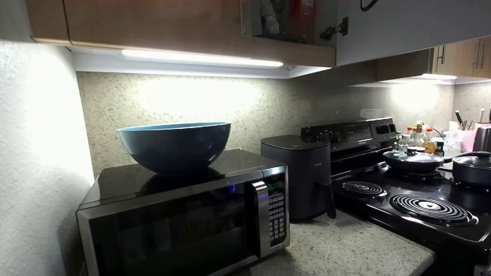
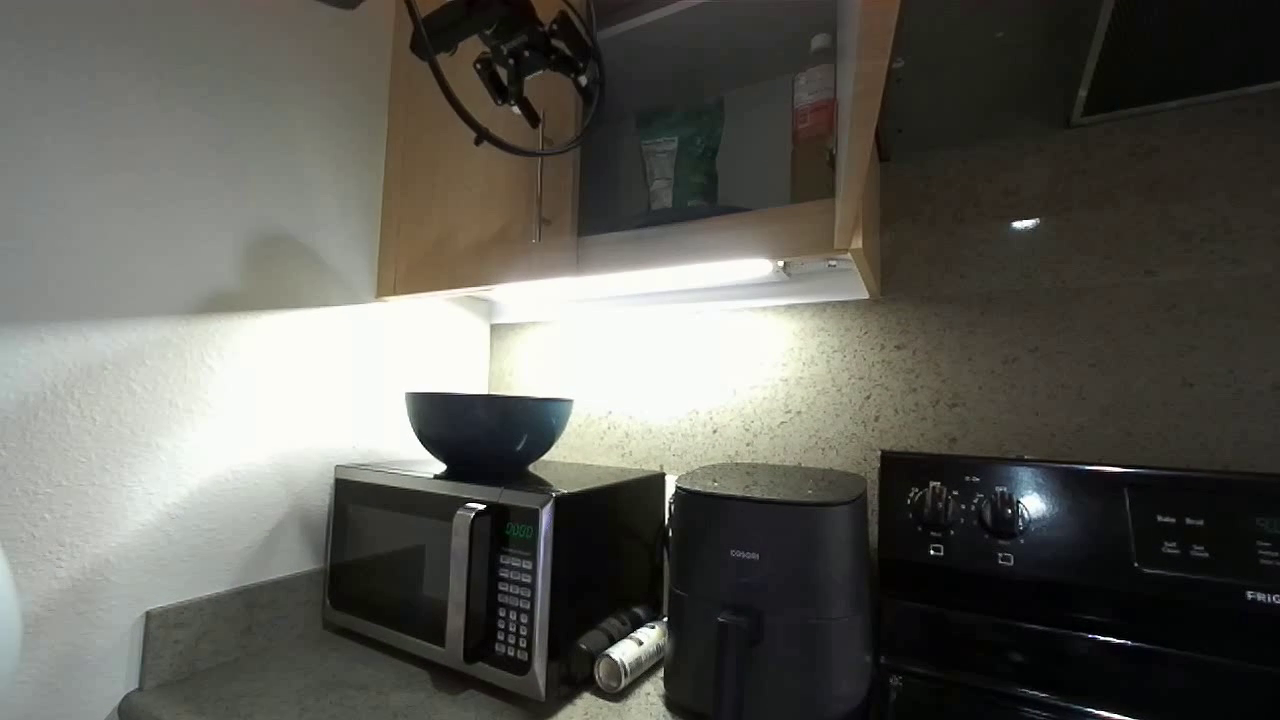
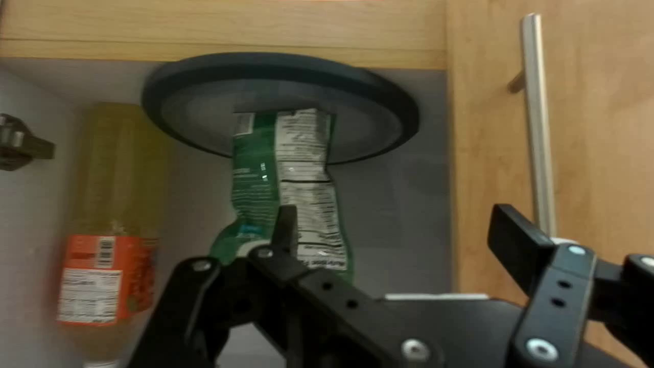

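My gripper stands open in the wrist view, its two black fingers wide apart with nothing between them. In exterior view 2 the gripper (image 2: 549, 96) hangs at the upper left, in front of the cupboard. A green and white bag (image 3: 309, 184) appears beyond the left finger in the wrist view, inside the open cupboard, on a round dark-rimmed plate or lid (image 3: 380, 119). The wrist picture looks upside down. Beside the bag is a bottle (image 3: 119, 184) with an orange-red label. Exterior view 1 does not show the gripper.
A large dark blue bowl (image 1: 179, 149) sits on the microwave (image 1: 170, 225). Right of it are an air fryer (image 1: 297, 179) and a stove (image 1: 432, 209). The closed cupboard door (image 2: 480, 204) has a metal handle (image 3: 539, 122); the open door (image 1: 409, 27) swings out to the right.
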